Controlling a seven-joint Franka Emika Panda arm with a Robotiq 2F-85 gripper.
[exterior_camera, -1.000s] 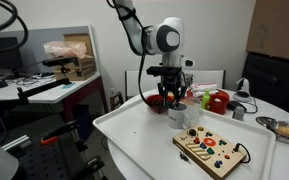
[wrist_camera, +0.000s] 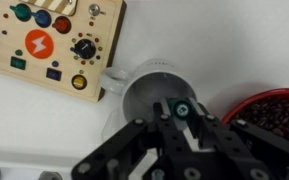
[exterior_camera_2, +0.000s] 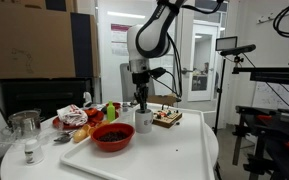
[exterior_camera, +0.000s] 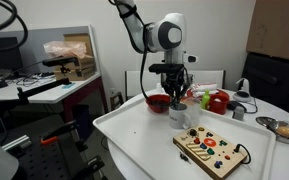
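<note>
A white mug (wrist_camera: 149, 92) stands upright on the white tray, its handle toward the wooden board in the wrist view. My gripper is right over the mug's opening, pointing down, shut on a small dark-green object (wrist_camera: 182, 109). The object's full shape is hidden by the fingers. From the side, the gripper (exterior_camera: 177, 98) is at the rim of the mug (exterior_camera: 178, 118). The second exterior view also has the mug (exterior_camera_2: 143, 122) directly under the gripper (exterior_camera_2: 142, 106). How far the object reaches into the mug I cannot tell.
Close to the mug is a red bowl (wrist_camera: 274, 115) of dark beans. On its other side lies a wooden board (exterior_camera: 209, 151) with knobs and switches. Several colourful items (exterior_camera: 219, 102) stand behind. The tray's (exterior_camera: 129, 130) near left part is clear.
</note>
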